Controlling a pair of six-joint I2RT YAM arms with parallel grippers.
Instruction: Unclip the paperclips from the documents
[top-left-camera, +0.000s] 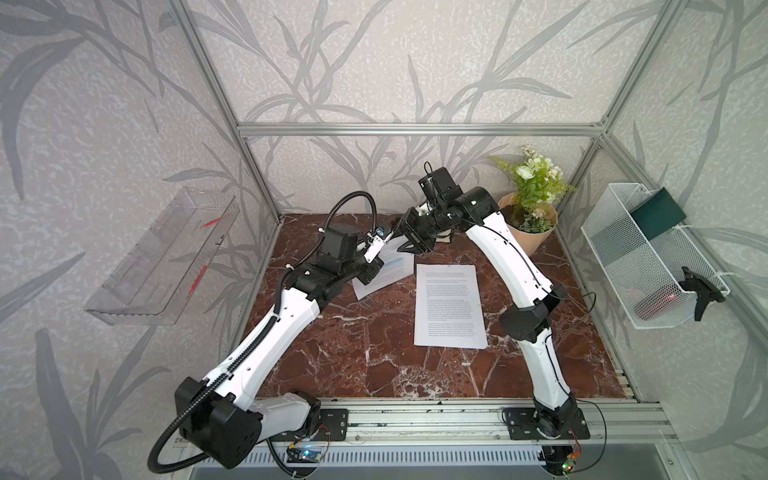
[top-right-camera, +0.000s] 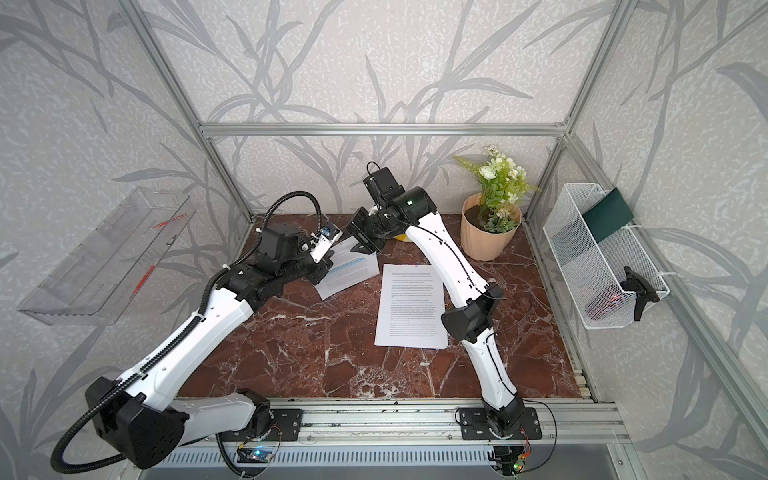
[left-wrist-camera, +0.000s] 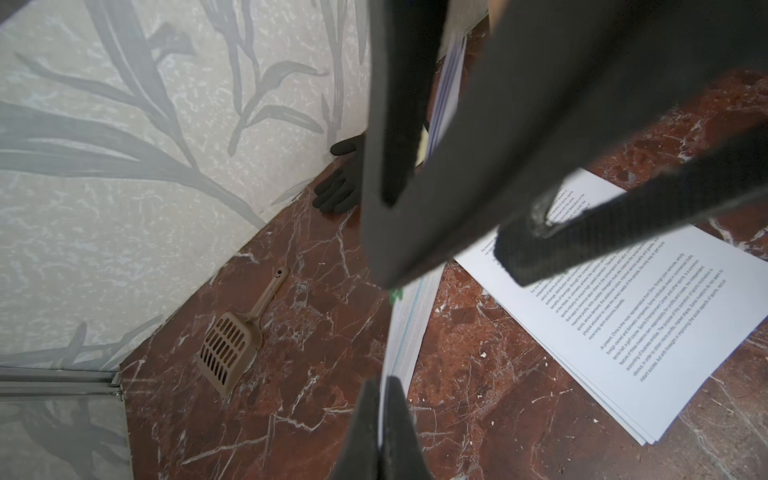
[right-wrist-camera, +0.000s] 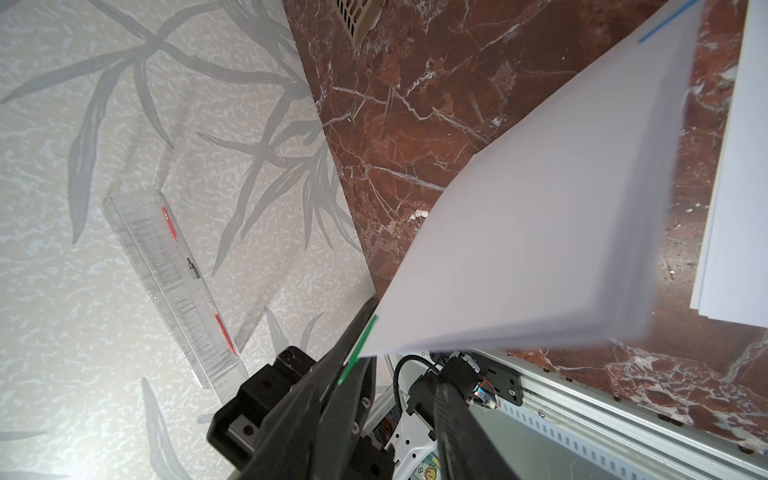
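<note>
A stapled-thin stack of white documents (top-left-camera: 395, 270) with a blue stripe is raised off the table, tilted. My left gripper is shut on its edge. At the held corner shows a green strip, which looks like a paperclip (right-wrist-camera: 357, 349). In the left wrist view a bit of green lies on the sheets' edge, just under the dark fingers of my right gripper. My right gripper stands part open by the raised sheets, with nothing seen between its fingers. A second printed document (top-left-camera: 450, 308) lies flat on the table.
A clear tray (top-left-camera: 164, 260) hangs on the left wall and a white mesh basket (top-left-camera: 652, 256) on the right. The flowerpot (top-left-camera: 529, 228) stands back right. A beige slotted scoop (left-wrist-camera: 232, 344) and black glove (left-wrist-camera: 342, 180) lie farther back. The table's front is clear.
</note>
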